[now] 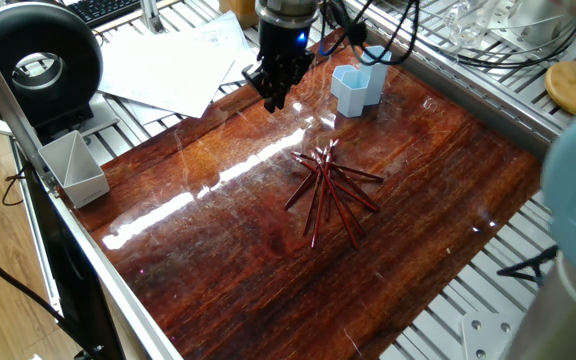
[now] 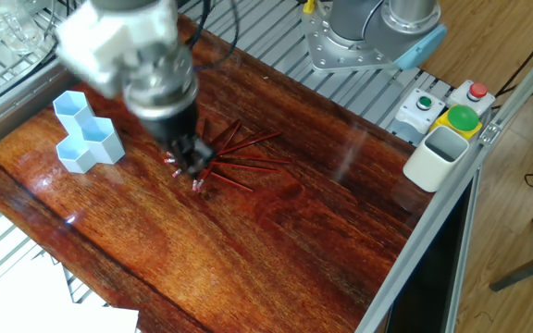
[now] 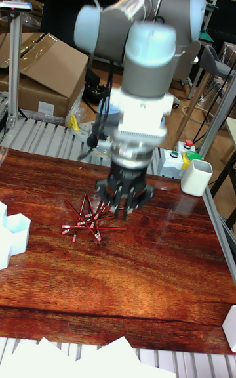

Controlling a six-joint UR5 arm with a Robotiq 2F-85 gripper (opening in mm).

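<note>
Several dark red, pencil-like sticks (image 1: 333,195) lie crossed in a loose, fanned pile on the wooden board, their pale ends bunched together. My black gripper (image 1: 274,106) hangs in the air above the board, pointing down and clear of the pile. Its fingertips come close together and it looks shut, with nothing visible between them; motion blurs it in view 3. From view 2 the gripper (image 2: 191,166) overlaps part of the sticks (image 2: 239,162). A light-blue cluster of hexagonal cups (image 1: 351,88) stands on the board near the gripper; no sticks show in it.
An off-white square cup (image 1: 74,170) stands at the board's edge, near the button boxes (image 2: 463,118). Papers (image 1: 163,75) and a black ring-shaped object (image 1: 38,68) lie off the board. Much of the wooden surface (image 1: 238,270) is bare.
</note>
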